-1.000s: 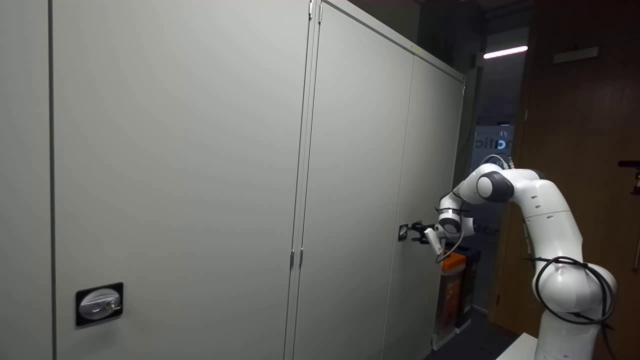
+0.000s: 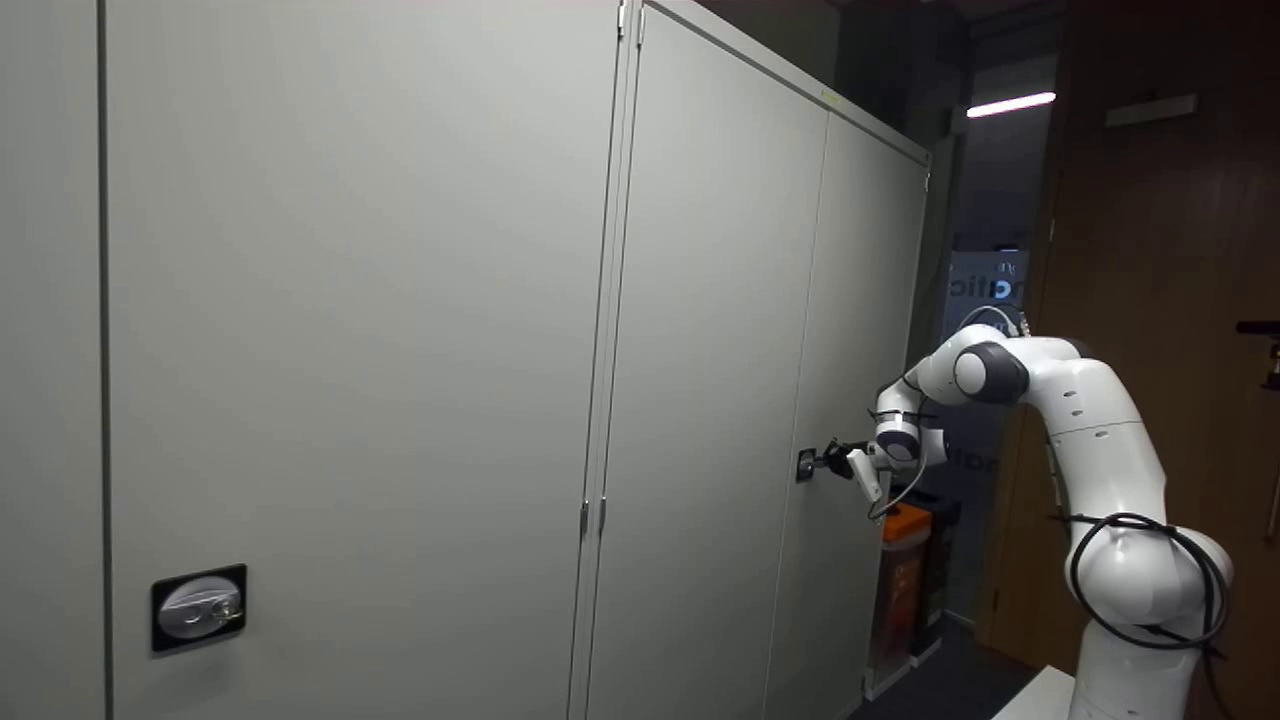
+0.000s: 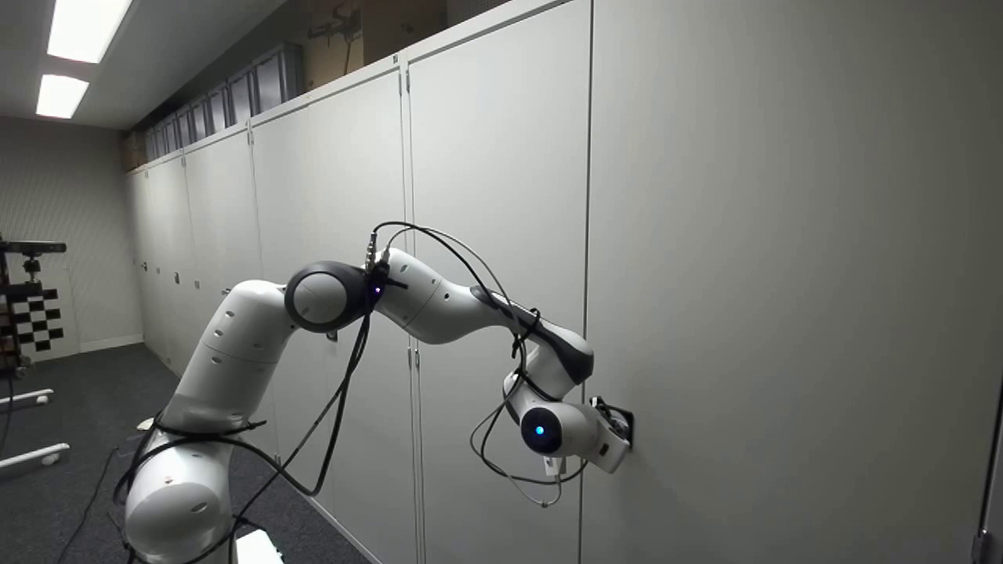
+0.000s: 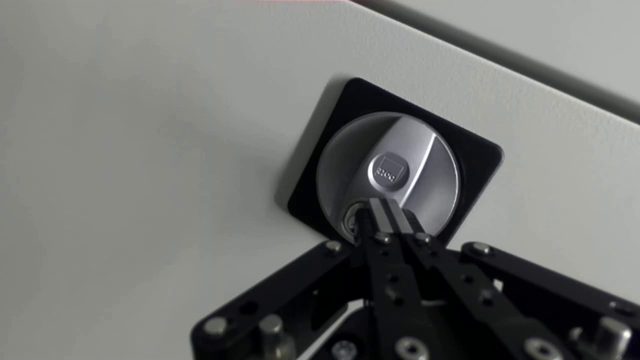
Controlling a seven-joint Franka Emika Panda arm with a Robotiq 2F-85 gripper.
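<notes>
A round silver handle [image 4: 390, 171] in a square black plate [image 4: 480, 153] is set in the pale grey cabinet door [image 4: 150, 150], close to a door edge. Its raised bar runs slantwise, with a lock at the lower end. My gripper is shut in front of the handle's lower part. Its fingertips meet, and nothing shows between them. Whether they touch the handle I cannot tell. From the side, in the first exterior view, the gripper [image 2: 822, 458] reaches to the handle plate [image 2: 805, 466] on the closed door.
Another silver handle [image 2: 199, 607] sits on the nearer cabinet door. An orange-topped bin [image 2: 908, 523] stands below the arm, by the cabinets' end. Loose cables [image 3: 340, 395] hang from the arm. Dark carpet [image 3: 85, 451] lies open at the left.
The gripper's fingers were spread apart a second ago and are now shut together. The arm has barely shifted, and the door looks unmoved.
</notes>
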